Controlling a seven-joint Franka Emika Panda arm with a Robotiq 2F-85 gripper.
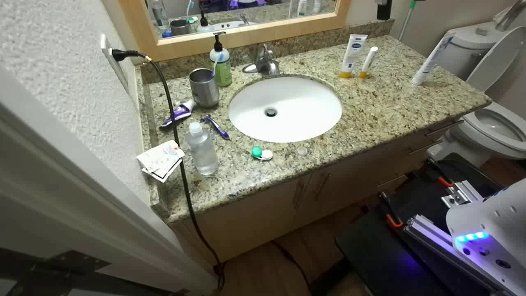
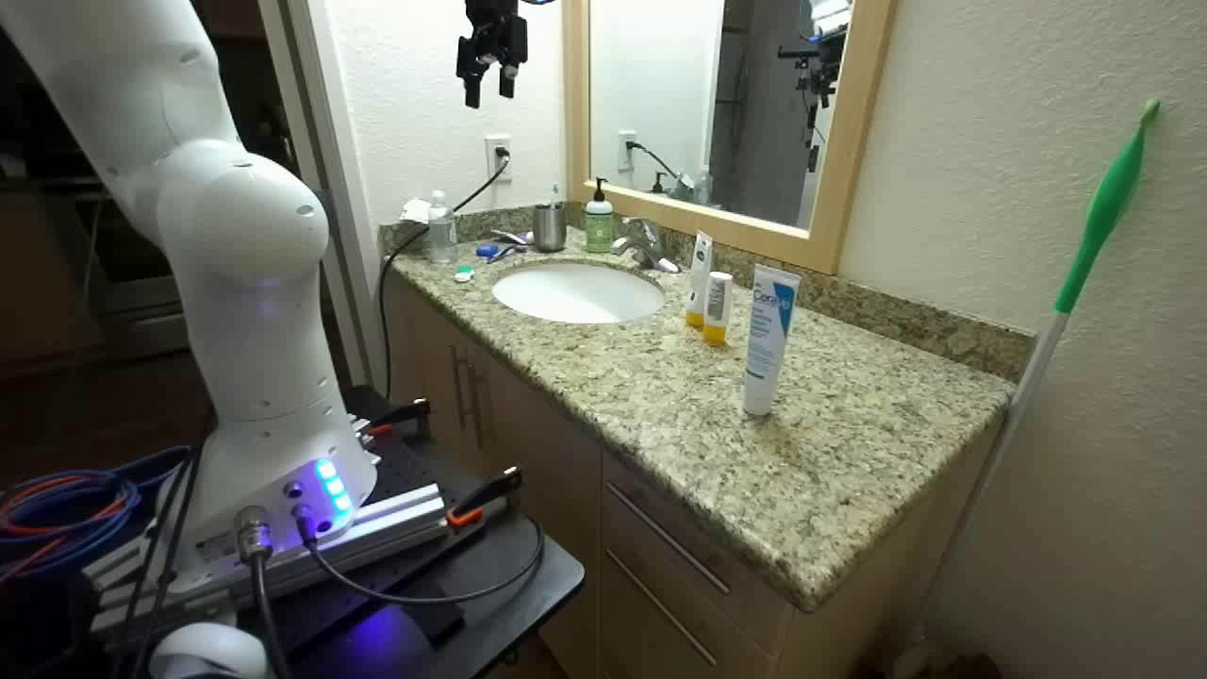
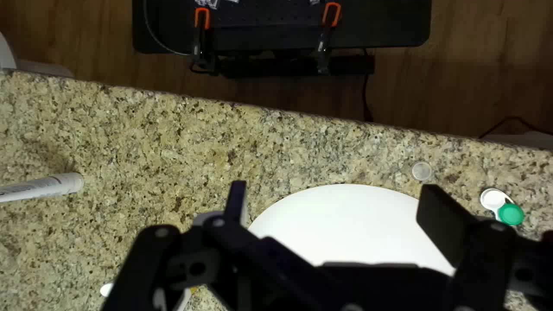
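Observation:
My gripper [image 2: 489, 95] hangs in the air high above the counter, near the mirror, well clear of everything below. In the wrist view the gripper stands wide open, and the sink and the speckled counter show between its fingers, far beneath. The white oval sink [image 1: 301, 106] is set into the speckled granite counter [image 1: 394, 106]. Along the counter's front edge lie a contact lens case [image 1: 261, 153] with a green and a white cap and a small clear round lid [image 1: 301, 151]. A white CeraVe tube [image 2: 769, 339] stands upright on its cap at the toilet end.
Left of the sink are a clear bottle [image 1: 202, 150], steel cup [image 1: 204, 88], purple razor [image 1: 215, 127], purple-and-white tube [image 1: 178, 114] and soap bottle [image 1: 220, 64]. Two yellow-capped tubes stand beyond the faucet [image 1: 266, 63]. A black cable [image 1: 170, 103] hangs over the counter's left end.

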